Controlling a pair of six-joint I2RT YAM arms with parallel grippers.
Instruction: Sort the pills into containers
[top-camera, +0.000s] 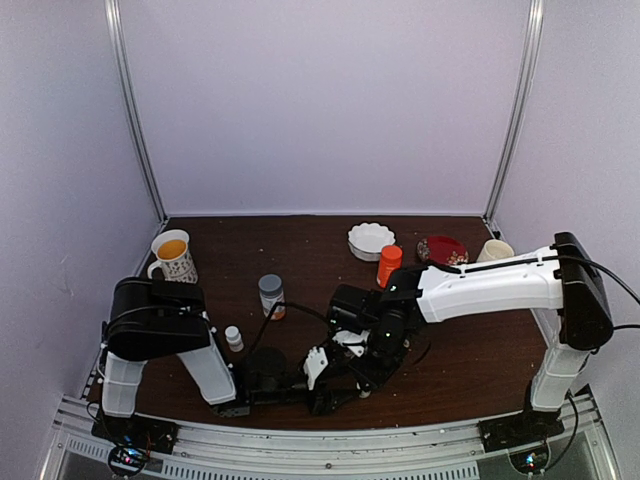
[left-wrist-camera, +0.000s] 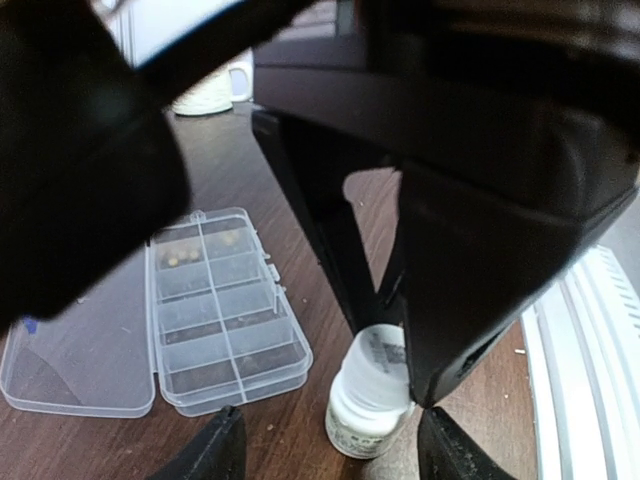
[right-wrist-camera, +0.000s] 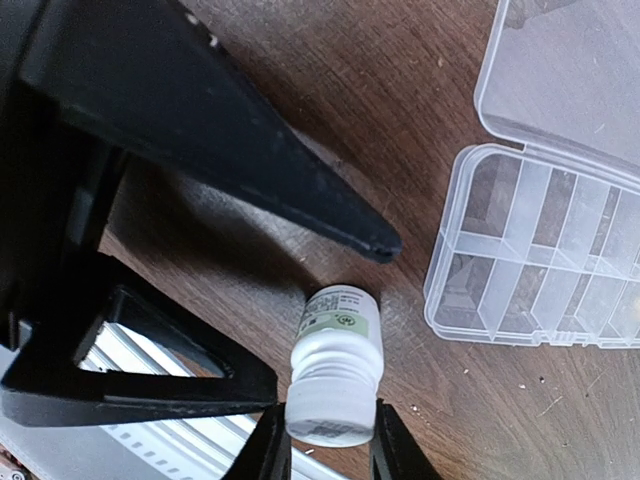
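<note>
A small white pill bottle stands tilted near the table's front edge, its cap end toward the right wrist camera. My right gripper is shut on it at the cap. In the left wrist view the same bottle shows below the right gripper's black fingers. My left gripper is part open, its fingertips spread on either side of the bottle with gaps left between. Beside the bottle lies a clear pill organizer, lid folded open, some yellowish pills in a far compartment. From above, the arms hide it.
A white bottle and a grey-capped bottle stand left of centre. Farther back are an orange bottle, a white dish, a red bowl and a mug. The arms crowd together at the front; the back middle is clear.
</note>
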